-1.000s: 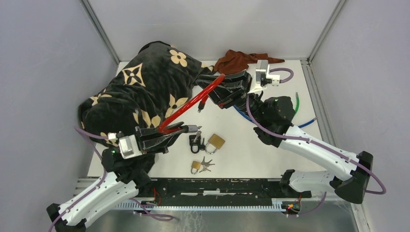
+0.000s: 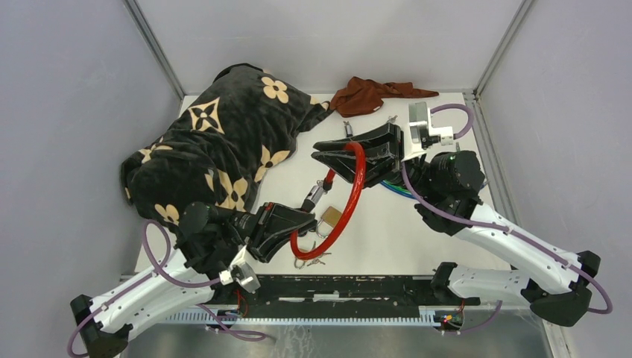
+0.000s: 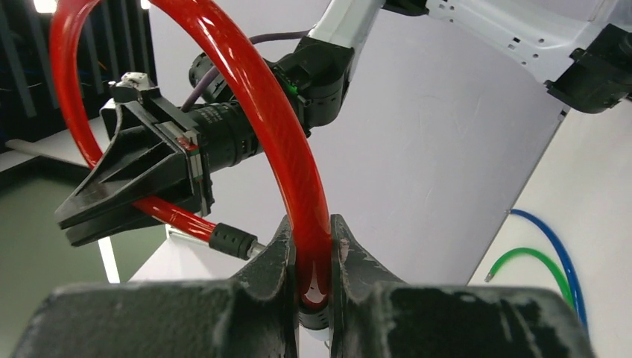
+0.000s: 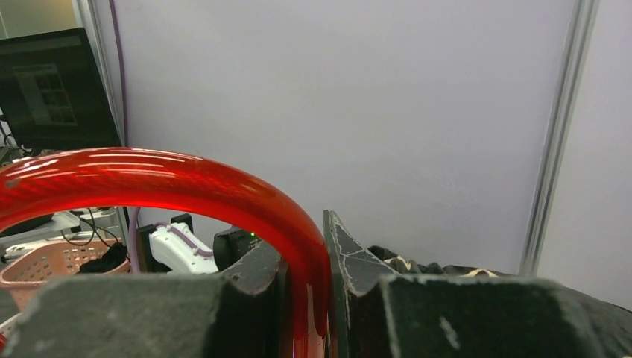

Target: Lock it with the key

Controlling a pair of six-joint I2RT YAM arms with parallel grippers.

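Observation:
A red cable lock (image 2: 349, 205) hangs in a loop between my two grippers. My left gripper (image 2: 307, 221) is shut on the cable by one end; in the left wrist view, a dark collar (image 3: 314, 318) shows just below its fingers. Higher up and to the right, my right gripper (image 2: 320, 151) is shut on the cable near the other end, which has a black sleeve (image 3: 232, 240) and a metal tip. The two ends are close together; whether they touch I cannot tell. No key shows in the lock. Keys (image 2: 318, 259) lie on the table, partly behind the loop.
A brass padlock (image 2: 333, 217) lies beneath the loop. The dark patterned blanket (image 2: 246, 112) covers the left back, with a brown cloth (image 2: 376, 93) at the rear. Blue cable (image 3: 559, 250) and green cable (image 3: 533, 253) lie at the right. The front right of the table is free.
My left gripper has moved to the right and turned, bringing its end of the red cable towards the other. My right gripper has shifted slightly right and frontward. The loop has bent tighter.

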